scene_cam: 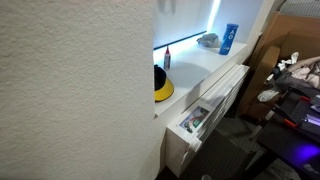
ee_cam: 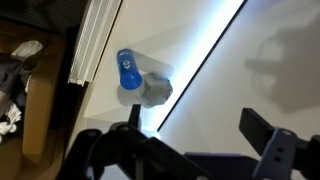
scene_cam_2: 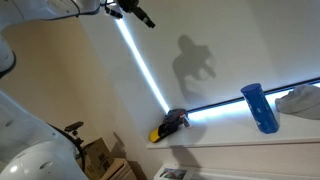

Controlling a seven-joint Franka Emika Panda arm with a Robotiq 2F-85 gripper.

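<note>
My gripper is open, its two fingers wide apart with nothing between them. In exterior view 2 the gripper (scene_cam_2: 130, 12) hangs high at the top left, well above the white ledge (scene_cam_2: 225, 156). A blue cup (scene_cam: 228, 40) stands upright on that ledge towards its far end. Beside it lies a crumpled grey cloth (scene_cam: 208, 40), also seen next to the cup in the wrist view. A black and yellow cap (scene_cam: 162, 88) rests at the near end, close to a small bottle (scene_cam: 167, 58). Exterior view 1 does not show the gripper.
Below the ledge is a white radiator, with a small picture on it. A dark table (scene_cam: 292, 146) is at the lower right. Cardboard boxes (scene_cam_2: 97, 158) stand at the lower left of exterior view 2. The ledge's middle is clear.
</note>
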